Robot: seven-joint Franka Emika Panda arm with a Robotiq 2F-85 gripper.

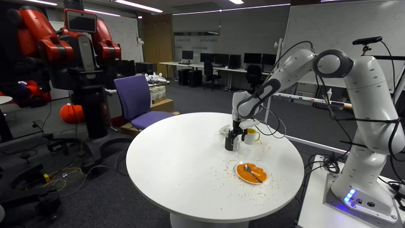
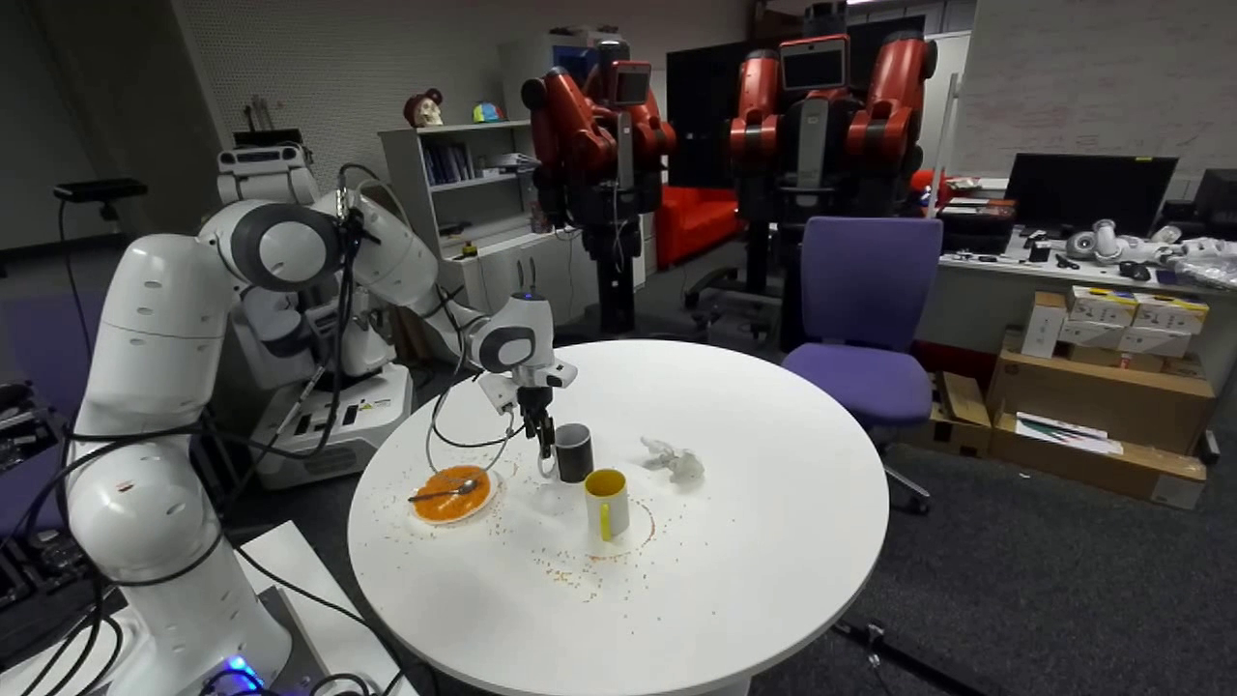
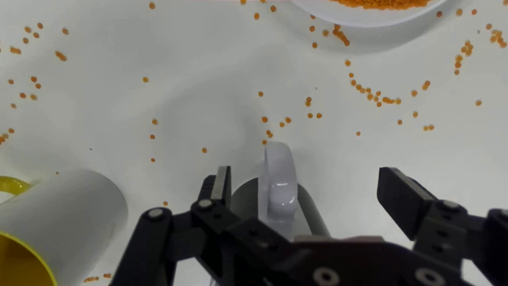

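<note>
A dark mug (image 1: 228,144) stands upright on the round white table, its pale handle (image 3: 282,188) turned toward the plate. My gripper is open and low at this mug. In the wrist view the handle lies in the gap between the fingers, closer to the left one, with a wider gap on the right. Part of the mug's body is hidden under the gripper. Exterior view 2 has the gripper (image 2: 541,441) pointing down on the handle side of the mug (image 2: 574,453). Whether any finger touches it I cannot tell.
A white mug with a yellow inside (image 2: 606,505) stands close by. A plate of orange grains (image 1: 246,178) carries a spoon (image 1: 253,173). Crumpled clear plastic (image 2: 675,462) lies near the mugs. Loose grains are scattered around; much of the table (image 1: 171,152) is clear.
</note>
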